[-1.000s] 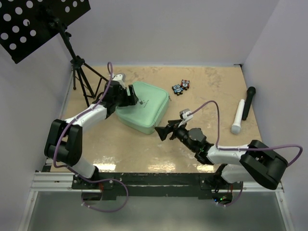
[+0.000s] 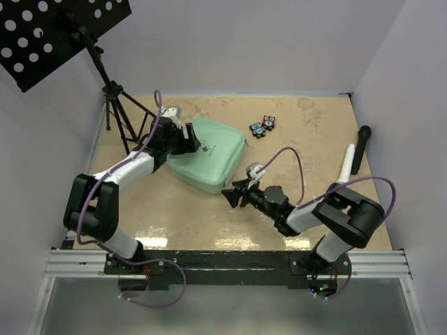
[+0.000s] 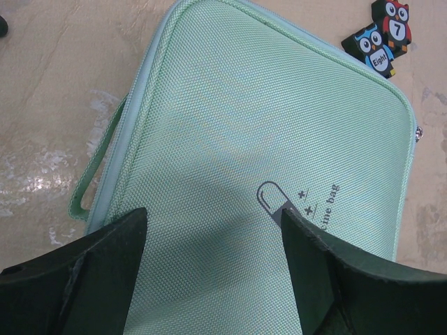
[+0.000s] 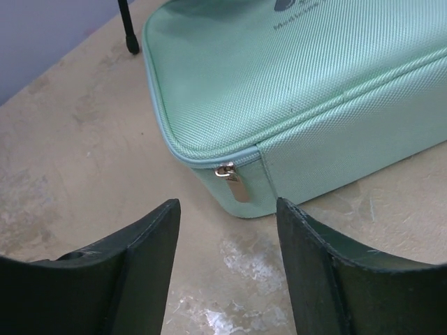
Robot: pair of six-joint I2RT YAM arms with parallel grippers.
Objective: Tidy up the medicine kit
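Observation:
A mint-green medicine bag [image 2: 209,167] lies closed on the table, its printed lid [image 3: 272,112] filling the left wrist view. My left gripper [image 2: 191,139] is over the bag's left part, fingers apart on either side of the view with only the lid beneath them. My right gripper [image 2: 236,192] stands at the bag's lower-right corner, open, facing the zipper pull [image 4: 235,183], which hangs a little ahead of its fingertips in the right wrist view.
Two owl blocks [image 2: 263,127] lie to the right of the bag. A white cylinder [image 2: 346,164] and black microphone [image 2: 362,146] lie at the right. A black stand [image 2: 115,98] rises at the back left. The table's middle right is partly covered by my right arm.
My right arm has swung leftward and its elbow bent, with the gripper staying near the bag's corner and turning slightly. My left arm is nearly unchanged.

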